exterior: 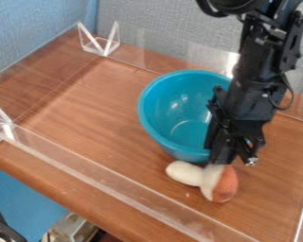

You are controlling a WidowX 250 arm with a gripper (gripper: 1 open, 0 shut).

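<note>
My black gripper [219,155] points down just in front of a blue bowl [173,113], its fingertips over a white and orange soft toy [219,185] lying on the wooden table. The toy has a long white part reaching left and an orange rounded part at the right. The fingertips overlap the toy in this view, and I cannot tell whether they are closed on it. The arm covers the bowl's right side.
The table [79,104] is clear to the left. Transparent barriers with white brackets [98,43] line its edges. A drop to a blue floor [18,198] lies at the lower left.
</note>
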